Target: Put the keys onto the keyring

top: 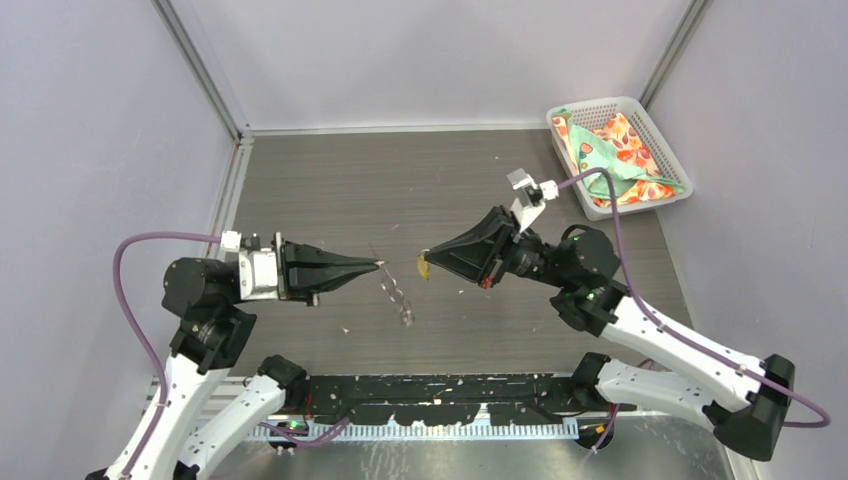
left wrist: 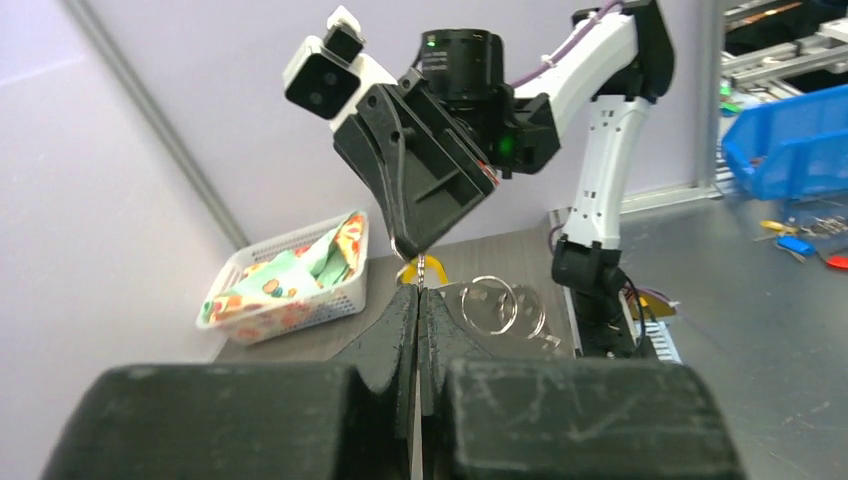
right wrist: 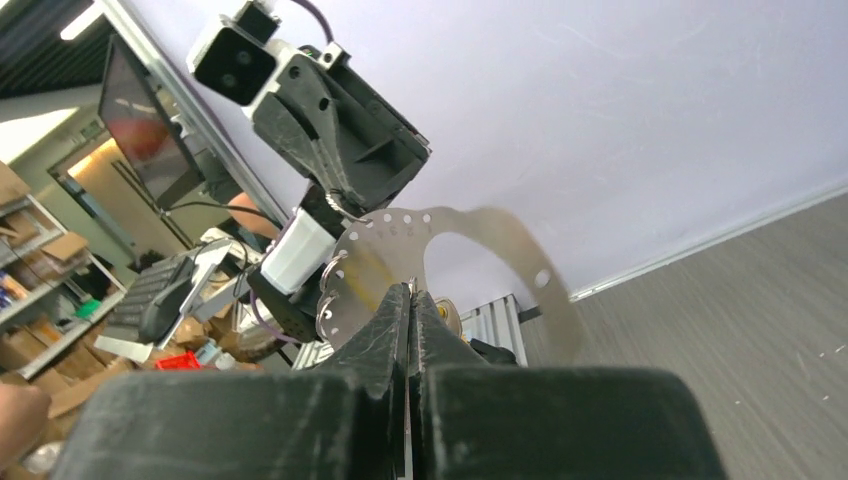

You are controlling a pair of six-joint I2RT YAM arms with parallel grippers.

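A shiny metal plate [right wrist: 385, 240] with small rings along its edge hangs from my left gripper [top: 380, 264], which is shut on a thin ring of this keyring. In the top view the plate slants down toward the front. Facing it from the right, my right gripper [top: 427, 254] is shut on a small key with a yellow head [top: 423, 268]. That yellow head [left wrist: 430, 270] dangles just below the right fingertips in the left wrist view. A clear gap separates key from keyring in the top view. The thin parts pinched inside both fingers are mostly hidden.
A white basket [top: 549, 122] with patterned cloth stands in the back right corner. The grey-brown floor [top: 340, 190] beneath and behind the grippers is clear apart from small specks. Walls close in the left, back and right sides.
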